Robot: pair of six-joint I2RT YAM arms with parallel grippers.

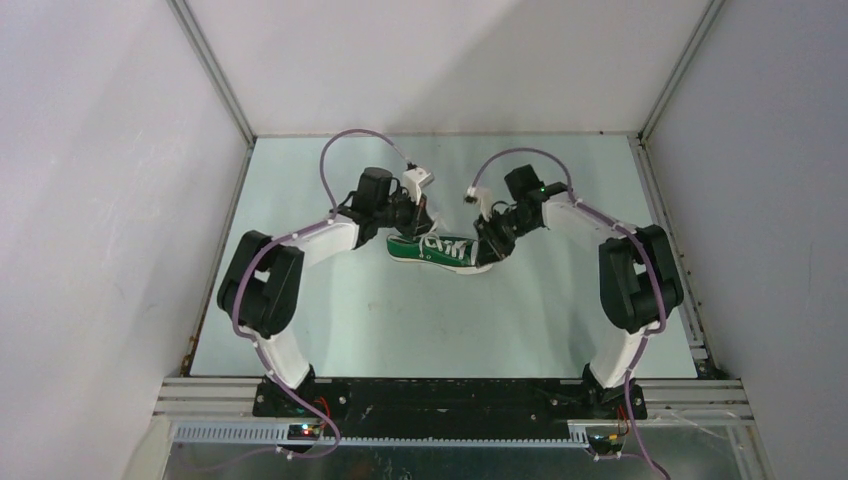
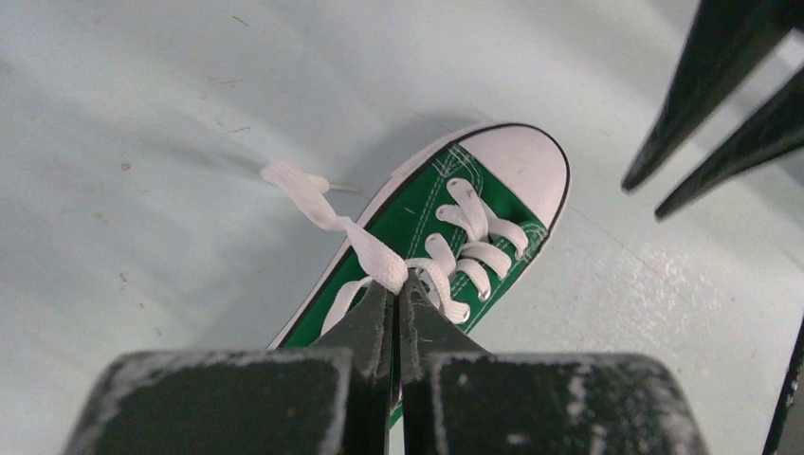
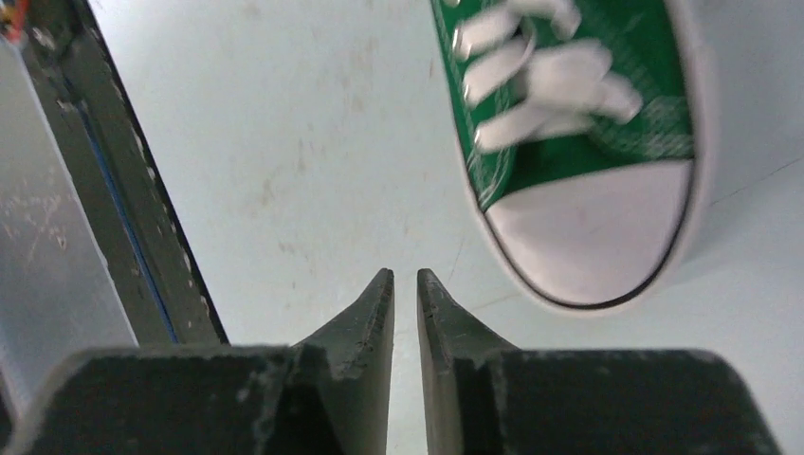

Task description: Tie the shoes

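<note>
A green sneaker (image 1: pixel 437 250) with white laces lies sideways on the table, toe to the right. My left gripper (image 1: pixel 423 225) is shut over its middle, pinching a white lace (image 2: pixel 374 254) whose free end lies up and to the left. My right gripper (image 1: pixel 485 245) is above the toe end; in the right wrist view its fingertips are close with a narrow gap and nothing visible between them, below the toe cap (image 3: pixel 583 232). In the left wrist view the dark right fingers (image 2: pixel 711 76) stand at upper right, blurred.
The pale table (image 1: pixel 330 340) is clear around the shoe. Walls bound it at back and sides, and a dark rail (image 1: pixel 450 400) runs along the front edge.
</note>
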